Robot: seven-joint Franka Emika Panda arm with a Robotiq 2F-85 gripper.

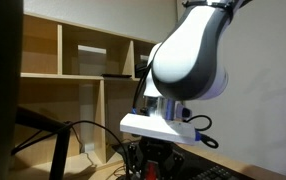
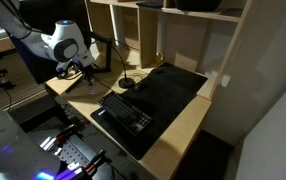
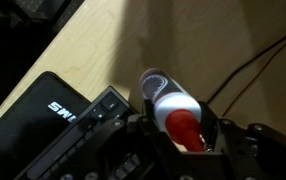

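Observation:
A white bottle with a red cap point(image 3: 185, 130) sits between the fingers of my gripper, which is shut on it near the cap. In the wrist view I look down along the bottle toward the pale wooden desk. In exterior view 1 the gripper point(image 1: 153, 158) is at the bottom edge, with a bit of the red cap point(image 1: 151, 172) showing; the rest of the bottle is cut off by the frame. From exterior view 2, the arm point(image 2: 69, 45) reaches over the desk's left end. Whether the bottle touches the desk cannot be made out.
A black keyboard point(image 3: 83, 134) lies close to the gripper, beside a black mat with white lettering point(image 3: 51, 112). Thin cables point(image 3: 258, 65) run across the wood on the other side. Wooden shelves point(image 1: 83, 60) stand behind the desk.

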